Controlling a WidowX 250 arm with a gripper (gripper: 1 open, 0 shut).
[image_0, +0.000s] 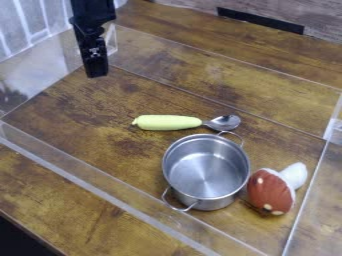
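Note:
My black gripper is high at the upper left of the camera view, open, clear of the objects on the wooden table. Near the centre lies a metal spoon with a pale yellow-green handle, its bowl to the right. Below it stands a steel pot with two handles. A red and white toy mushroom lies to the right of the pot.
Clear plastic walls edge the work area on the left, front and right. The wooden surface left of the spoon is bare, as is the back of the table.

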